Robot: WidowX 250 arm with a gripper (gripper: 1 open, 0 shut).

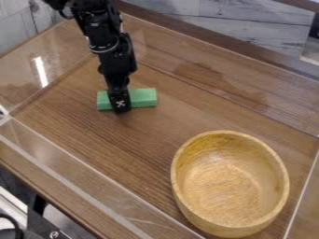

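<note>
A green rectangular block (pixel 142 97) lies on the wooden table left of centre, long side running left to right. My black gripper (pixel 118 101) reaches down from the top onto the block's middle-left part and is shut on it. The fingertips are dark and small, partly hiding the block.
A large empty tan bowl (pixel 230 187) stands at the lower right. The wooden table (pixel 100 163) is otherwise clear around the block. The table's edges show at the lower left and upper right.
</note>
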